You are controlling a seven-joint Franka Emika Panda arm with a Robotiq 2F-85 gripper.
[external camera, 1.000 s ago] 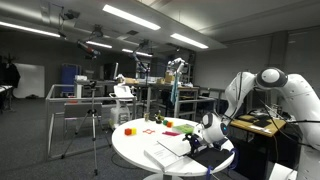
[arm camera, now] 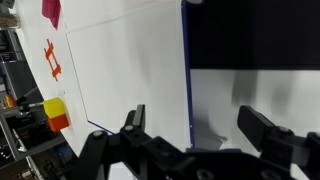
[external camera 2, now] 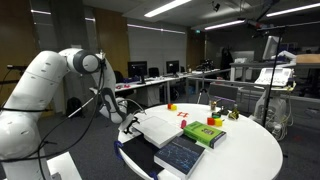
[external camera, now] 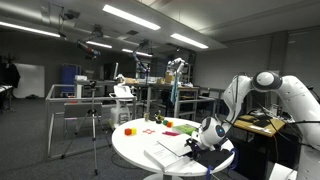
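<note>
My gripper stands open in the wrist view, its two dark fingers apart above a white panel (arm camera: 125, 70) with a dark blue edge. Nothing is held between the fingers, and the panel's edge runs through the space between them. A black area lies at the upper right of that view, beside a pale surface. In the second exterior view the white panel (external camera 2: 160, 127) lies on the round table, with the gripper (external camera 2: 128, 126) at its left side. Whether the fingertips touch anything cannot be told.
A dark book (external camera 2: 180, 155) and a green book (external camera 2: 203, 134) lie on the white round table (external camera 2: 245, 150). Small red and yellow items (external camera 2: 214, 121) sit farther back. The table's right side is clear. A camera tripod (external camera: 95, 130) stands off the table.
My gripper has shifted slightly to the right and down in the first exterior view, and the wrist has tilted a little. The things on the table look unmoved.
</note>
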